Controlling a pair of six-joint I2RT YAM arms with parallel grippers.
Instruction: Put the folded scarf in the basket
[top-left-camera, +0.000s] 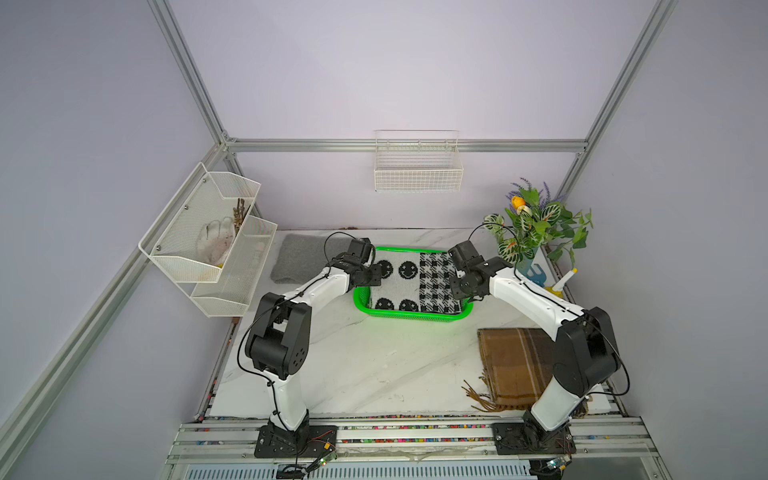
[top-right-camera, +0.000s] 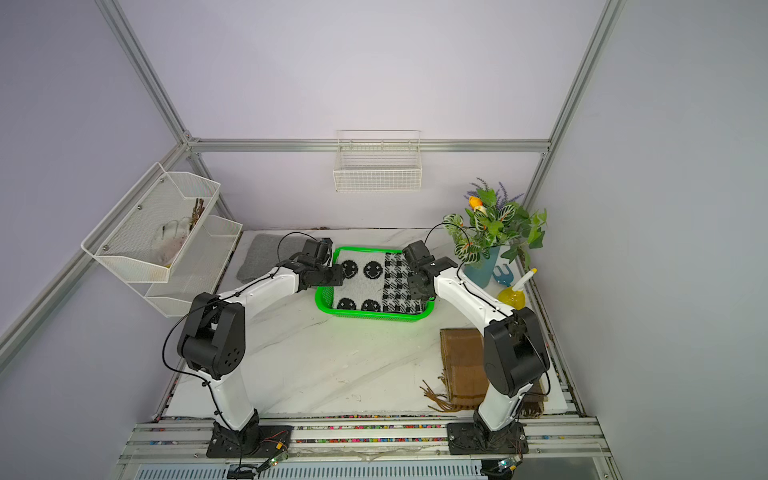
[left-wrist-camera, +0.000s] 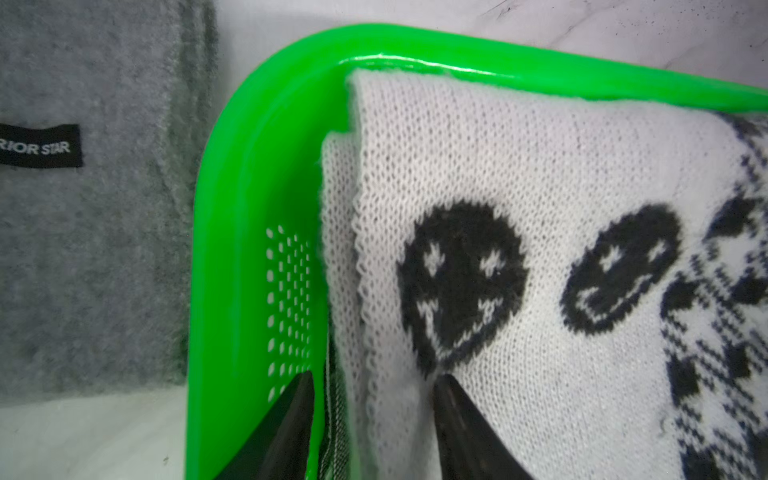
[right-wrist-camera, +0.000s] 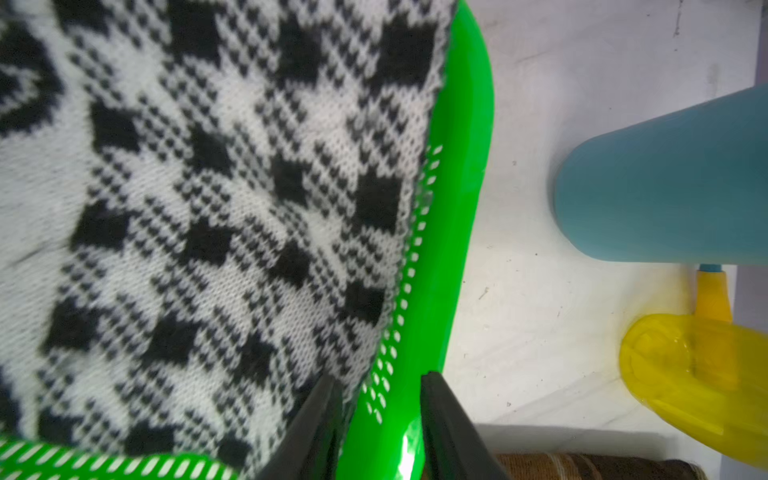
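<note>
The folded black-and-white knitted scarf (top-left-camera: 400, 284) lies inside the green basket (top-left-camera: 412, 315), smiley faces on its left part and houndstooth on its right. In the left wrist view my left gripper stands open above the scarf's left edge, its fingers apart and no cloth pinched between them. My right gripper is open too, above the basket's right rim, with the scarf's edge showing between its fingers. In the top views both grippers hover over opposite ends of the basket and hide parts of the scarf's edges.
A grey cloth (top-left-camera: 300, 257) lies left of the basket. To the right stand a blue vase (right-wrist-camera: 672, 176) with plants and a yellow can (right-wrist-camera: 704, 376). A brown fringed scarf (top-left-camera: 512, 364) lies front right. The table's front middle is clear.
</note>
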